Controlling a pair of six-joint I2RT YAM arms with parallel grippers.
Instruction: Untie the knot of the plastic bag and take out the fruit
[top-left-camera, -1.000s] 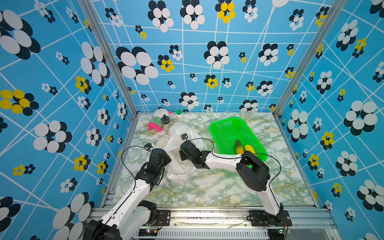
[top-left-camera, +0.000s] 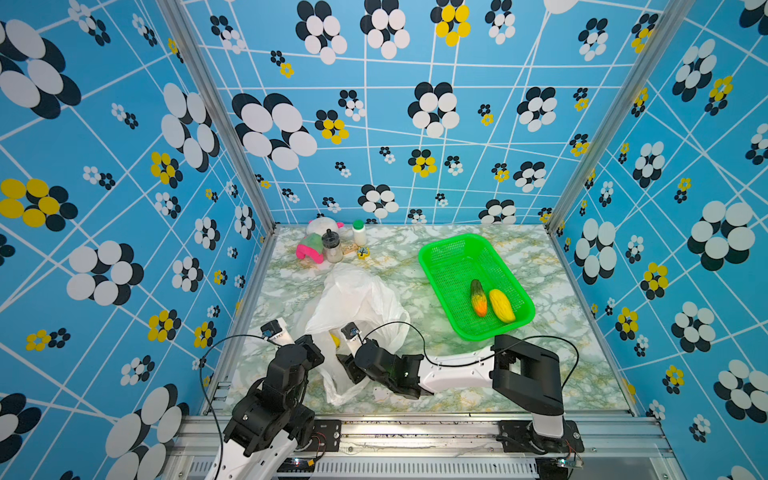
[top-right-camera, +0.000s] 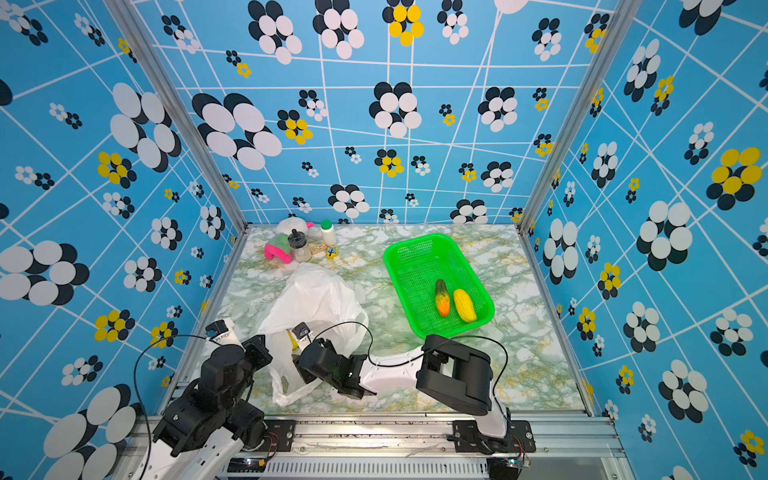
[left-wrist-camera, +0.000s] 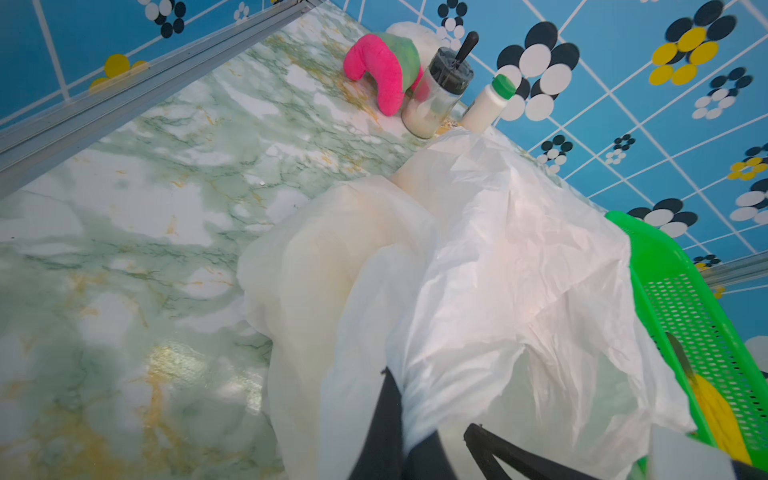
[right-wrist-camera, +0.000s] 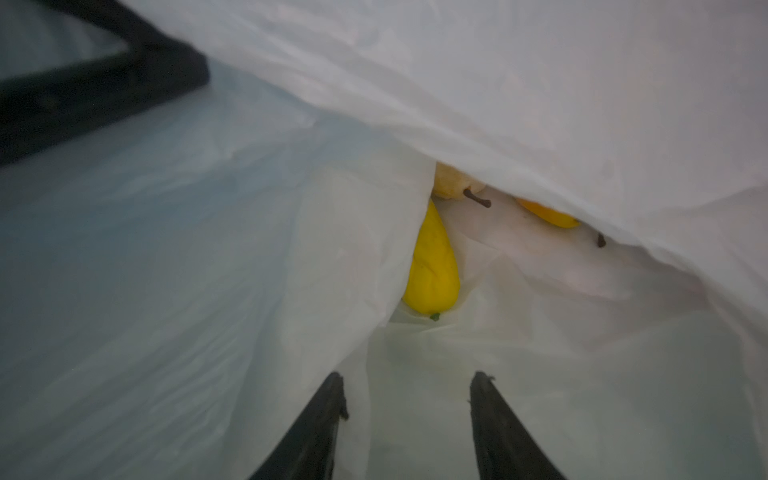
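Observation:
The white plastic bag lies crumpled on the left-middle of the table. My left gripper is at its left front, shut on a thin fold of bag film in the left wrist view. My right gripper is inside the bag's opening, its fingers apart with nothing between them. Beyond them, in the right wrist view, lie a yellow fruit, a paler stemmed fruit and an orange-yellow one, partly hidden by film.
The green basket at the right holds two fruits. A plush toy, a dark-lidded jar and a green-capped bottle stand at back left. The table's right front is partly covered by my right arm.
Both grippers have moved toward the table's front, the left also leftward, and the bag's front has been drawn forward with them. Some yellow now shows at its opening.

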